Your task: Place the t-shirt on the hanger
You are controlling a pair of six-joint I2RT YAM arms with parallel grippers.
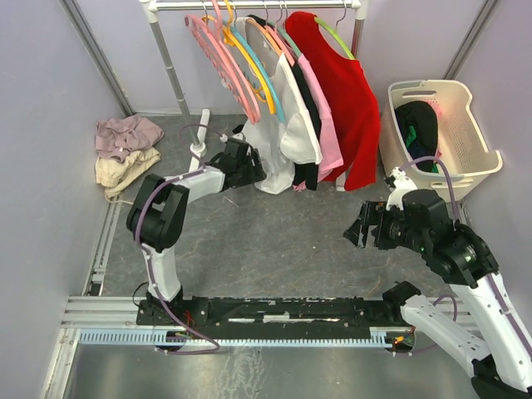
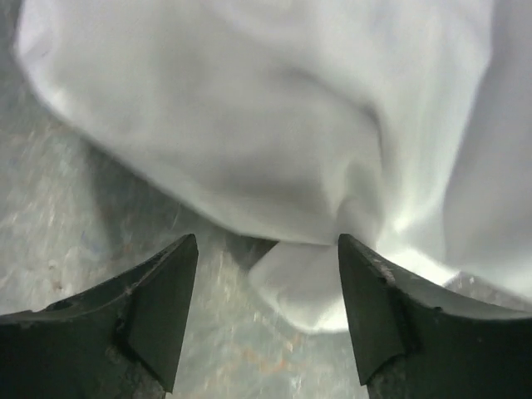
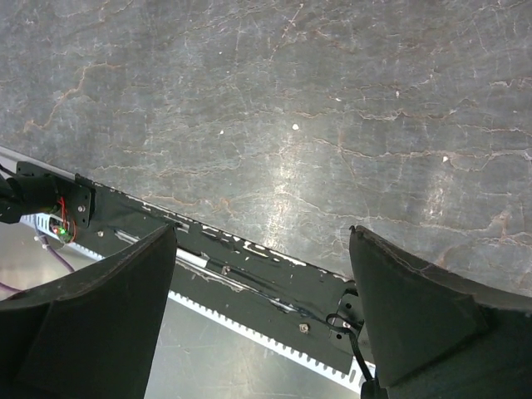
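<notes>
A white garment (image 1: 268, 154) hangs among several clothes on colored hangers on the rack. My left gripper (image 1: 257, 166) is at its lower part; in the left wrist view blurred white fabric (image 2: 266, 116) lies just beyond the parted fingers of my left gripper, with nothing visibly held. Spare pink hangers (image 1: 221, 60) hang at the rack's left end. My right gripper (image 1: 362, 224) is open over bare grey floor, apart from the clothes, as the right wrist view also shows.
A cream laundry basket (image 1: 470, 162) with dark clothing stands at the right. Pink and beige clothes (image 1: 120, 141) lie in a pile at the left. The middle floor (image 1: 287, 253) is clear.
</notes>
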